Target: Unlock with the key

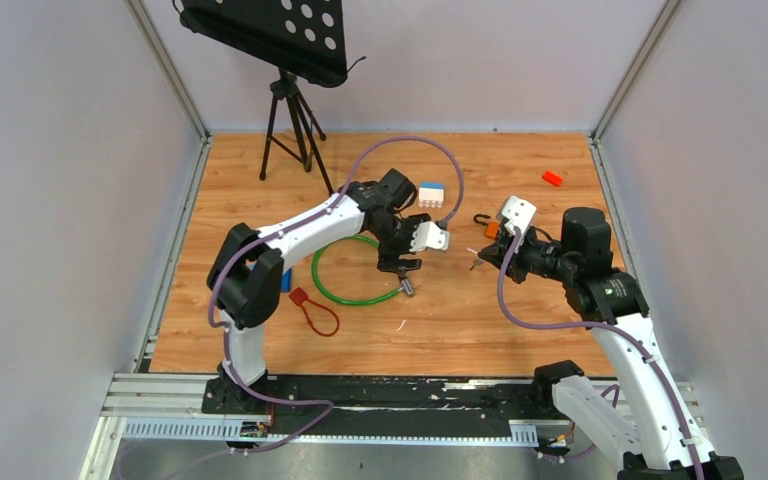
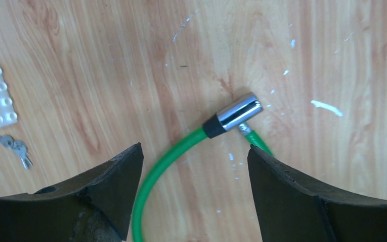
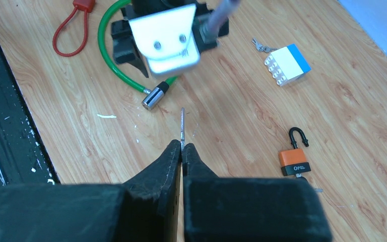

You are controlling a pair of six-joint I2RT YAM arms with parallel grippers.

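Observation:
A green cable lock point(image 1: 358, 303) lies looped on the wooden table. Its chrome cylinder point(image 2: 234, 114) has one cable end beside it, and whether that end is seated cannot be told. Above the lock, my left gripper stands open, its fingers apart and nothing between them. From the tips of my right gripper, which is shut, a thin silvery key point(image 3: 182, 123) sticks out, seen edge-on. That gripper is held to the right of the lock, well apart from it.
An orange padlock point(image 3: 293, 160) with an open shackle lies near my right gripper. Behind are small keys point(image 3: 263, 47) and a white-and-blue block point(image 3: 286, 65). A red cable lock point(image 1: 315, 313) lies left. The table's front middle is mostly clear.

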